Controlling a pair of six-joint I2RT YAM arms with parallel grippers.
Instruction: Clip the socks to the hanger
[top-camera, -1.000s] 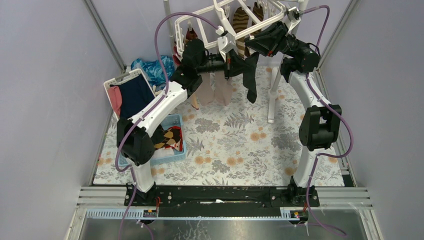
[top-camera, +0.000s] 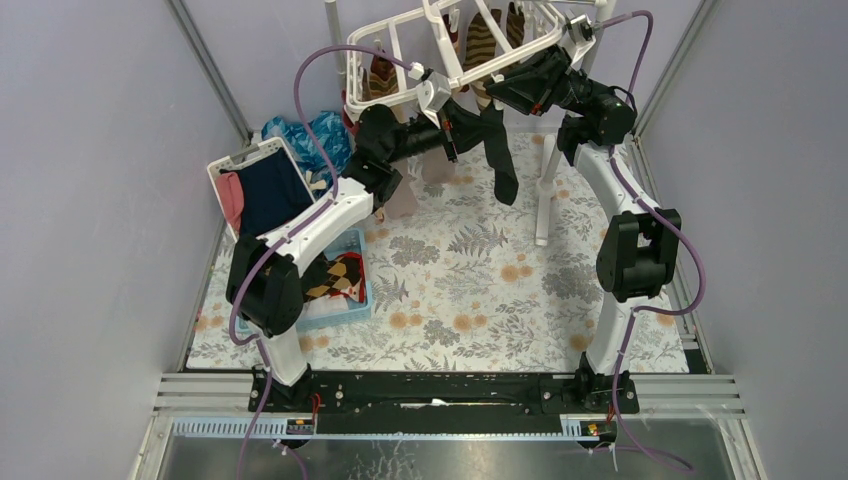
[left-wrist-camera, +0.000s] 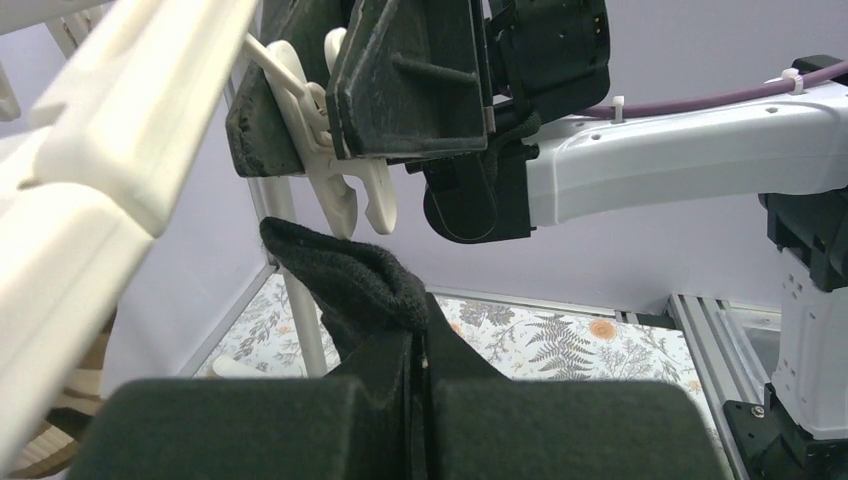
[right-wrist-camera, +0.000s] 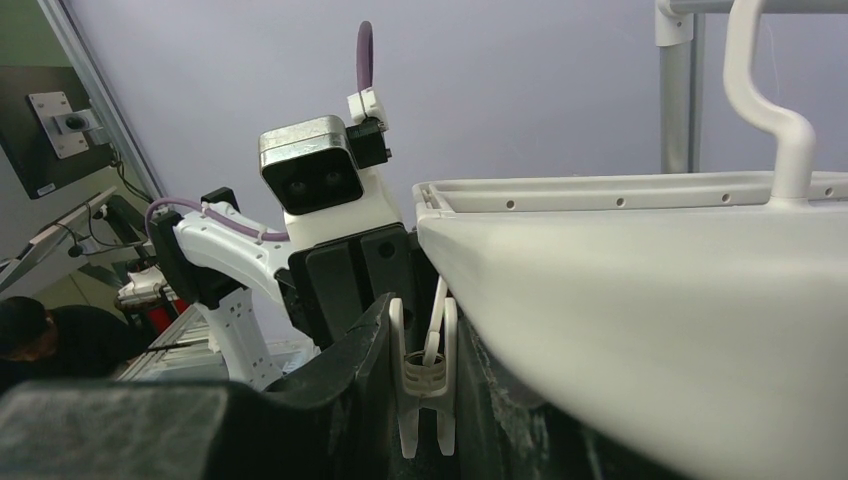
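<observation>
A dark grey sock (top-camera: 502, 165) hangs from my left gripper (top-camera: 488, 124), which is shut on it. In the left wrist view the sock's upper edge (left-wrist-camera: 340, 265) sticks out past the fingertips (left-wrist-camera: 375, 365). Just above that edge is a white clip (left-wrist-camera: 335, 165) of the hanger, its two prongs apart and pointing down. My right gripper is shut on this clip, squeezing its upper arms. A small gap seems to lie between the sock and the prongs. The white hanger frame (top-camera: 460, 76) runs along the top.
Several striped and pink socks (top-camera: 480, 50) hang from the frame behind the arms. At the left stand a white basket (top-camera: 222, 168) with dark cloth and a blue bin (top-camera: 340, 318) with more socks. Both grippers are close together near the frame's bar. The floral table (top-camera: 470, 270) is clear in front.
My left gripper has moved slightly left and nearer the frame's bar, with the sock swinging below it. The right arm has stayed almost still on the clip.
</observation>
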